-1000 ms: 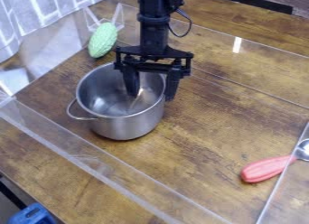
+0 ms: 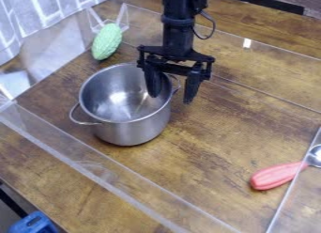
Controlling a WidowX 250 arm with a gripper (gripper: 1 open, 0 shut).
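A steel pot (image 2: 123, 126) with side handles stands on the wooden table toward the left. The black robot gripper (image 2: 174, 86) hangs from the top over the pot's right rear rim, its fingers reaching down at and inside that rim; whether they grip the rim cannot be made out.
A pale green corn-like object (image 2: 108, 39) lies at the back left. A pink-handled utensil (image 2: 276, 175) lies at the front right, and a blue item (image 2: 36, 224) at the lower left corner. The table right of the pot is clear.
The gripper has shifted slightly to the right. The pot looks almost unmoved.
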